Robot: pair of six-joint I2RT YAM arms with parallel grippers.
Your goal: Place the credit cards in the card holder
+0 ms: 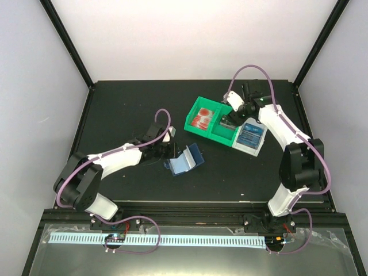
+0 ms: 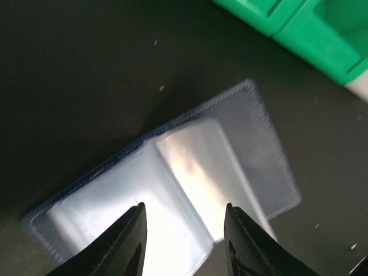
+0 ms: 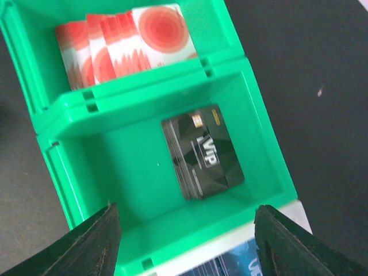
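Note:
The card holder (image 2: 270, 155) lies spread on the table, dark blue with stitched edges and clear pale sleeves (image 2: 132, 201), one sleeve tilted up. Over its near edge my left gripper is open, its fingertips apart with no card between them. Black cards marked VIP (image 3: 202, 152) lie in a small stack in the middle green compartment. Above that compartment's near side hangs my right gripper, open and empty. Red and white cards (image 3: 126, 43) fill part of the other green compartment. Blue cards (image 1: 251, 135) lie in the white tray.
The green bin (image 1: 217, 138) and white tray (image 1: 246, 151) stand side by side at the back right, their walls raised around the cards. Bare black table (image 1: 132, 106) stretches across the back left and the front.

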